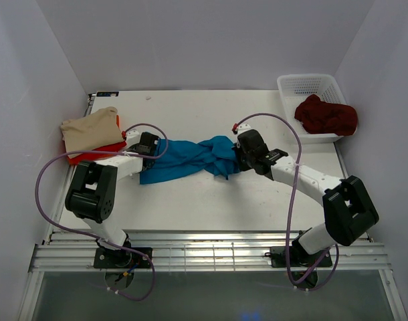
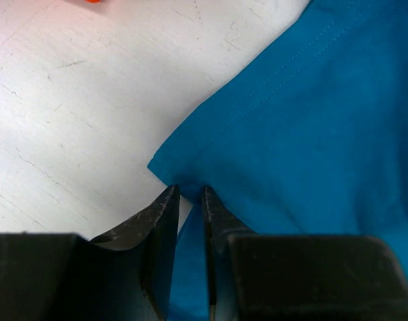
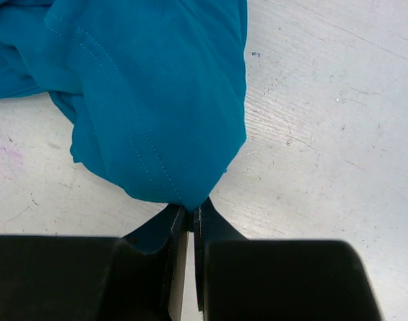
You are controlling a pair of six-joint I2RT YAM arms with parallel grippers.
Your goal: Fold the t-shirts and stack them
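Observation:
A teal T-shirt [image 1: 184, 160] lies stretched and rumpled across the middle of the table between both grippers. My left gripper is at a corner of its left end, the fingertips slightly apart on the cloth; whether they grip it is unclear. My right gripper is shut on the right end of the teal T-shirt, with bunched cloth running out from its tips. A beige folded cloth [image 1: 87, 132] lies on red cloth [image 1: 97, 154] at the far left. A dark red cloth [image 1: 324, 117] fills part of a white basket.
The white basket [image 1: 295, 87] stands at the back right. The table [image 1: 190, 114] is bare behind and in front of the teal T-shirt. Walls border both sides.

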